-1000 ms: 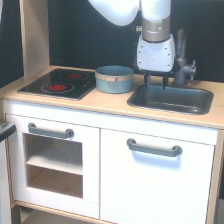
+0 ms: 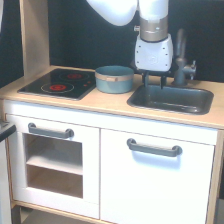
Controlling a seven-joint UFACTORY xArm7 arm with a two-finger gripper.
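Note:
A white robot arm comes down from the top of the view, its gripper (image 2: 154,74) hanging above the back left of the dark sink (image 2: 172,98), beside the tap (image 2: 184,70). The dark fingers are small against the sink and dark wall, so their opening is hard to judge. A teal pot (image 2: 114,86) stands on the wooden counter between the stove and the sink.
The black hob (image 2: 59,84) is at the left, with no object on it. Below are a white oven (image 2: 53,181) and a cupboard door (image 2: 156,185) with grey handles. A white panel stands at the far left edge.
The arm and gripper have shifted very slightly to the left. The pot and kitchen look the same.

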